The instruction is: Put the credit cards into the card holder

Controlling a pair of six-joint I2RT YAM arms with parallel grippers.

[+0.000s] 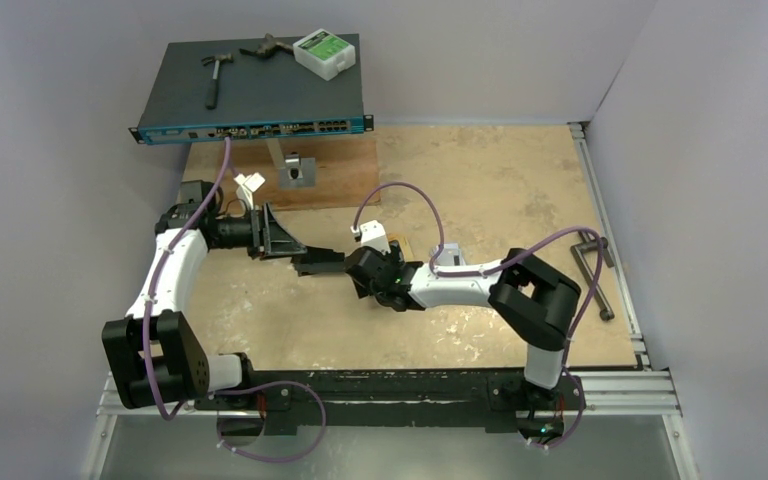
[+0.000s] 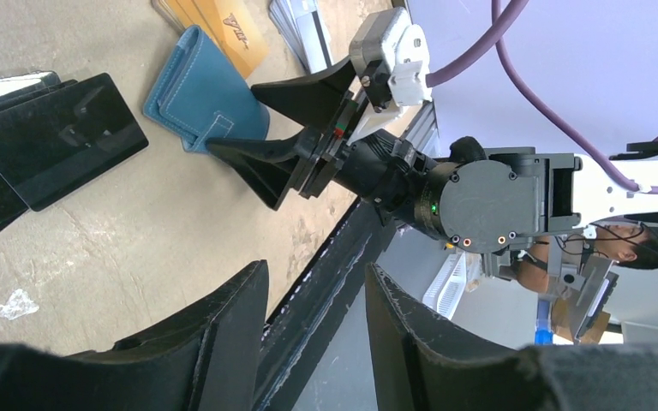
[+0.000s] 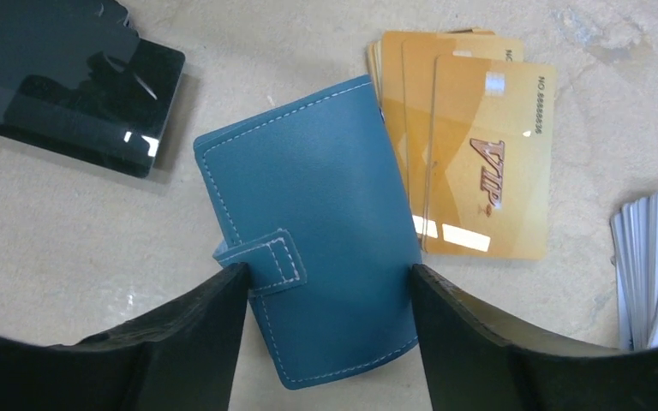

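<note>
The blue card holder is held closed between my right gripper's fingers. In the right wrist view my right gripper is part open around it, with one fingertip against each side edge. Black cards lie in a fanned pile left of the holder. Gold cards rest against its other side, and silver cards lie further right. My left gripper is part open with nothing between its fingers, close to the black cards in the top view. The right arm hides the holder from above.
A dark rack unit carrying a hammer and a plastic box stands at the back left. A metal tool lies at the right edge. Bare table shows in front and at the back right.
</note>
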